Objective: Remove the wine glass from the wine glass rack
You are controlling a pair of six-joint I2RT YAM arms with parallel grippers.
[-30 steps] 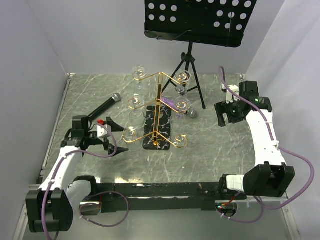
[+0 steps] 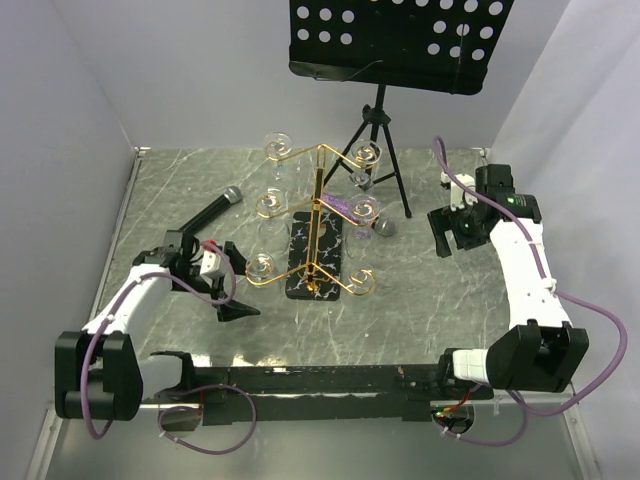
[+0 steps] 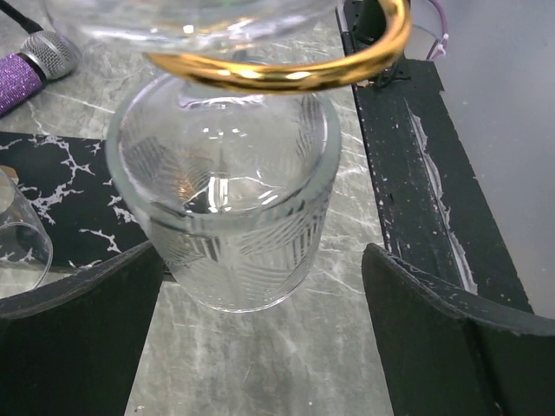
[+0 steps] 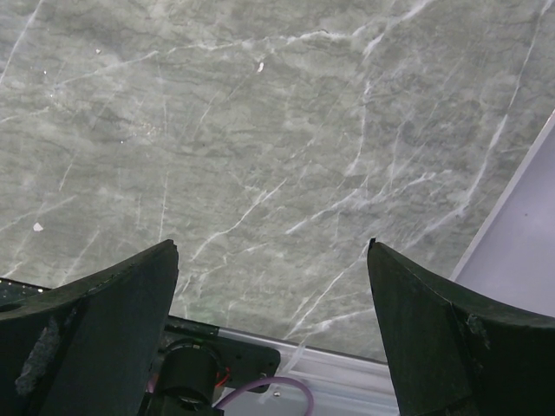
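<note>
A gold rack [image 2: 317, 215] on a black marbled base [image 2: 315, 255] holds several clear wine glasses upside down in its ring hooks. One glass hangs at the front left hook [image 2: 262, 268]. In the left wrist view that glass's bowl [image 3: 230, 199] hangs mouth down beneath the gold ring [image 3: 295, 78], ahead of and above the gap between my fingertips. My left gripper [image 2: 246, 285] stands open beside the rack's front left; nothing is clasped. Over bare table at the right, my right gripper [image 2: 441, 231] is open and empty.
A black microphone [image 2: 210, 211] lies left of the rack, and a purple one [image 2: 360, 216] lies behind its right side. A black music stand [image 2: 378, 120] rises at the back. The table's front right [image 2: 430, 310] is clear.
My left gripper has shifted slightly, with its arm swinging a little forward and right toward the front left glass. The right arm has hardly moved; the rack stays put.
</note>
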